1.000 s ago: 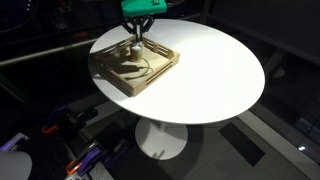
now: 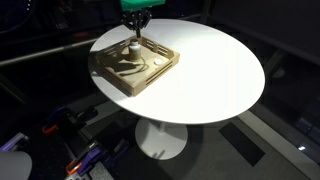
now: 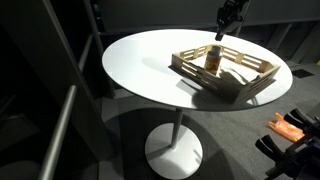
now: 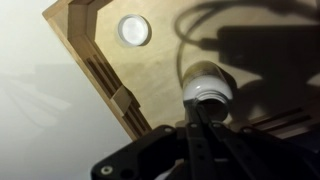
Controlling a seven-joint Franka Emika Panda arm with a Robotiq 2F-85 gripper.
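A small jar (image 4: pixel 205 86) with a white rim and an open mouth stands upright in the wooden tray (image 3: pixel 240 92). Its round white lid (image 4: pixel 133 30) lies flat on the tray floor, apart from the jar. Above the jar is my gripper, pointing down, with its dark fingers close together. In the wrist view the fingertips overlap the jar's rim, while in exterior view 2 the gripper (image 3: pixel 221 37) is above the jar (image 3: pixel 213 60). Whether anything thin sits between the fingers cannot be made out.
Slatted low walls surround the tray on a round white table (image 2: pixel 215 75). Much of the tabletop beside the tray is bare. Shadows of the arm and its cable fall across the tray floor.
The arm with its green part has risen over the tray. The jar and the tray appear to stay in place.
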